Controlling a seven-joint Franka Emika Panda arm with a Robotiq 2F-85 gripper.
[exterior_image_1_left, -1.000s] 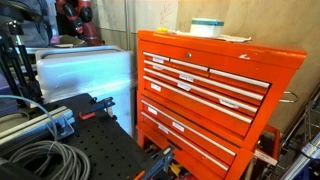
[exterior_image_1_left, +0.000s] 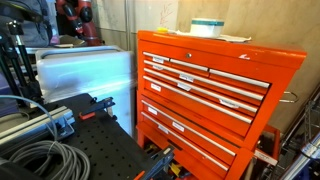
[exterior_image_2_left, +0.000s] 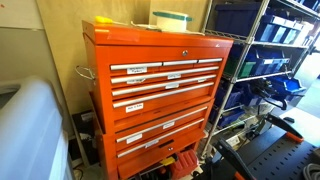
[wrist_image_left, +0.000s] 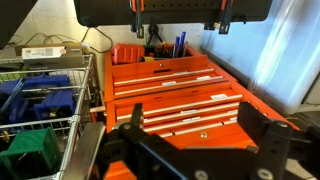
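Note:
My gripper appears along the lower edge of the wrist view, its two dark fingers wide apart with nothing between them. Behind them is an orange-red tool chest (wrist_image_left: 222, 88) with several silver-handled drawers. The same chest (exterior_image_1_left: 205, 88) fills the middle of exterior view 1, and its front (exterior_image_2_left: 160, 98) shows in exterior view 2. Its lowest drawer (exterior_image_2_left: 172, 165) seems to stand open with tools inside. The other drawers look shut, several with white labels. I cannot make out the gripper in either exterior view.
A white tub (exterior_image_1_left: 207, 28) with a teal rim sits on the chest. A black table (exterior_image_1_left: 105, 145) with coiled cable (exterior_image_1_left: 50, 160) lies in front. White bins (exterior_image_1_left: 85, 72) stand at left. Wire shelving holds blue bins (exterior_image_2_left: 240, 20) beside the chest; a green bin (wrist_image_left: 32, 150) shows too.

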